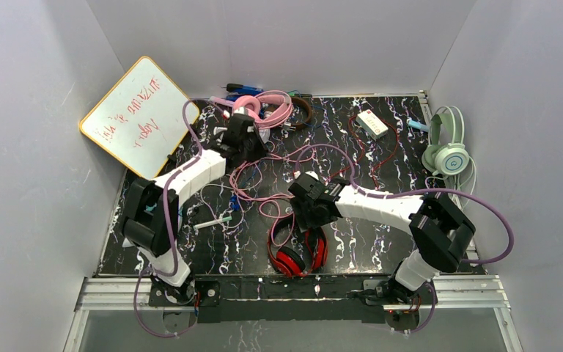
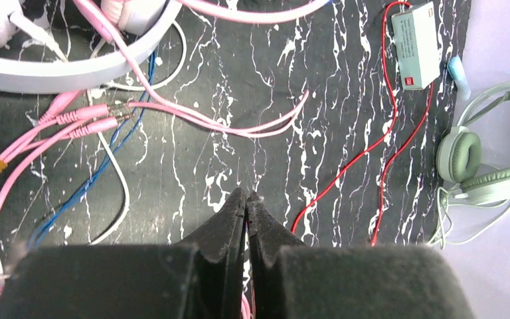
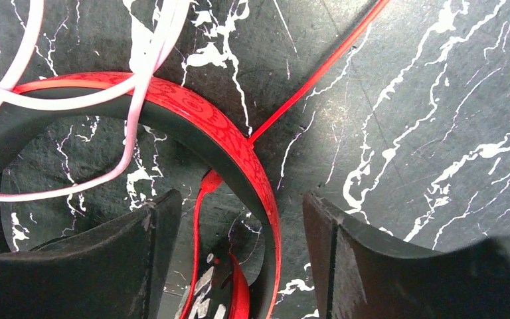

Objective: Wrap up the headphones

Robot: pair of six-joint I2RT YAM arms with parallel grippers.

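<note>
Red-and-black headphones (image 1: pixel 287 260) lie at the front middle; their red band (image 3: pixel 232 149) and thin red cable (image 3: pixel 312 80) show beneath my right gripper, which is open over the band with nothing between its fingers. Pink cables (image 3: pixel 93 98) lie across that band. My left gripper is shut, nothing visible between its fingers, raised over the back-left middle above tangled pink, white and blue cables.
Pink headphones (image 1: pixel 278 103) and white headphones (image 2: pixel 73 74) lie at the back. Mint headphones (image 1: pixel 447 158) and a white box (image 1: pixel 372 123) with a red cable are at the right. A whiteboard (image 1: pixel 139 117) leans at the left.
</note>
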